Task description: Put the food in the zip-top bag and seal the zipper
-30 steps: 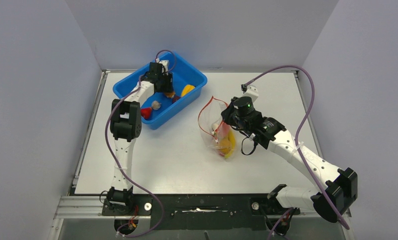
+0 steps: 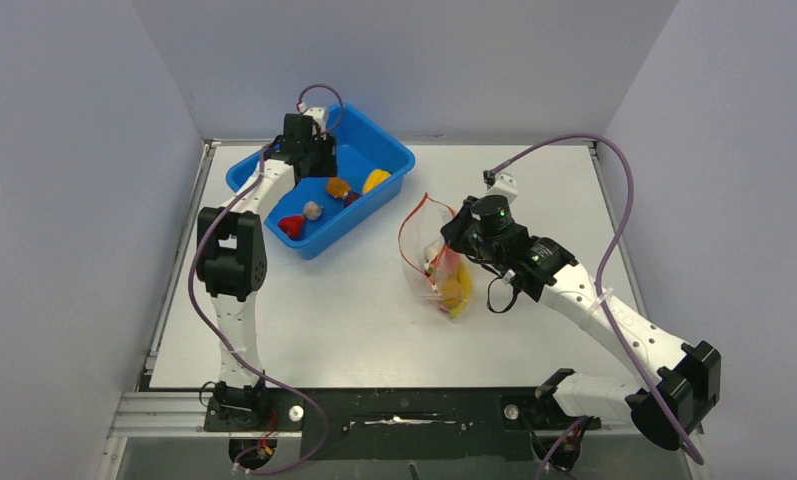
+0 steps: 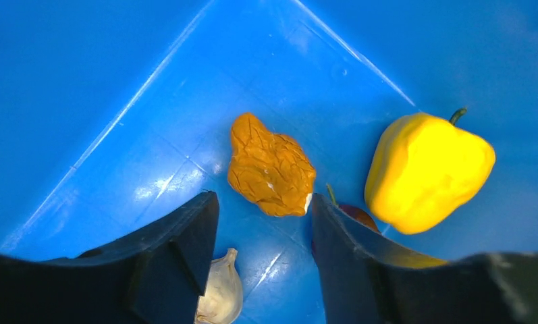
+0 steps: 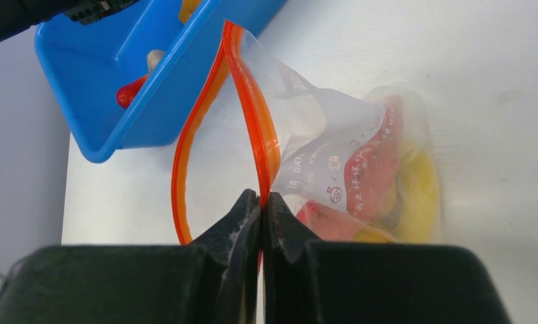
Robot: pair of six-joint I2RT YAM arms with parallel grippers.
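Observation:
My left gripper hangs part open inside the blue bin [image 2: 360, 216], above a brown nugget-like food [image 3: 271, 172], with nothing gripped. A yellow pepper [image 3: 428, 169], a garlic bulb [image 3: 219, 290] and a dark purple item [image 3: 352, 217], partly hidden by a finger, lie nearby; a red item [image 2: 292, 225] sits at the bin's near end. The zip bag [image 4: 387, 169], orange-rimmed and holding yellow and red food, stands on the table with its mouth open. My right gripper is shut on the bag's rim.
The white table [image 2: 354, 330] is clear in front of the bin and left of the bag. Grey walls border the sides and back.
The left arm has shifted left and slightly toward the back, uncovering more of the brown food. The right arm and bag have barely moved.

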